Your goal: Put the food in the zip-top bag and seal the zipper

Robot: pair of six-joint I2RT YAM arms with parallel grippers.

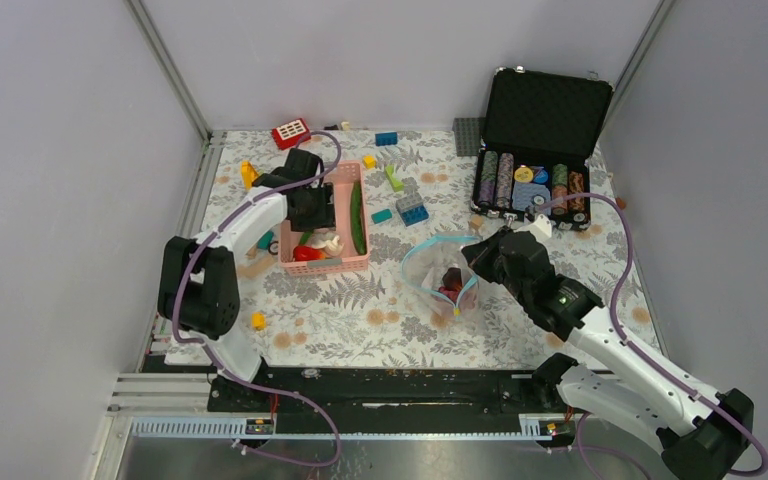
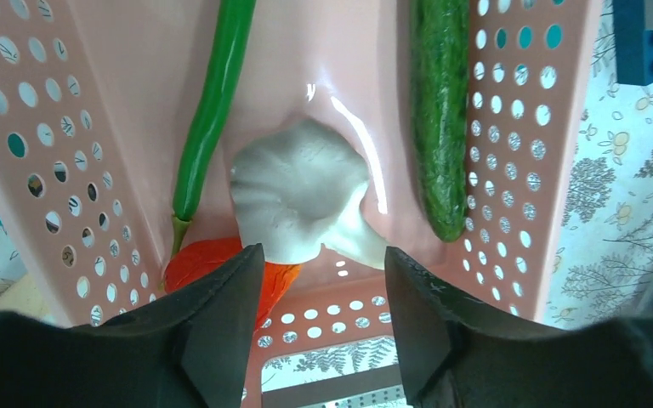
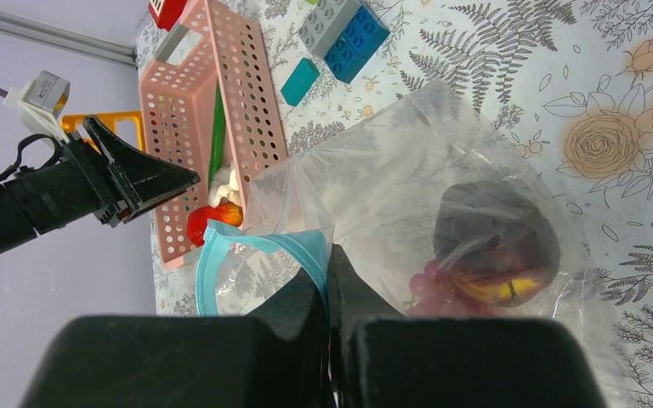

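Note:
The pink basket (image 1: 323, 262) holds a cucumber (image 2: 440, 119), a green chili (image 2: 217, 102), a red pepper (image 2: 204, 268) and a pale, smooth piece (image 2: 298, 187), perhaps a mushroom. My left gripper hangs open over the pale piece, nothing between its fingers. The clear bag (image 3: 366, 187) with cyan zipper (image 3: 264, 238) lies right of centre, holding red grapes (image 3: 432, 289) and a dark round food (image 3: 493, 229). My right gripper is shut on the bag's zipper edge.
An open black case (image 1: 530, 120) stands at the back right. Toy bricks (image 1: 410, 210) and small toys lie around the basket. The table's front middle (image 1: 350, 330) is mostly clear.

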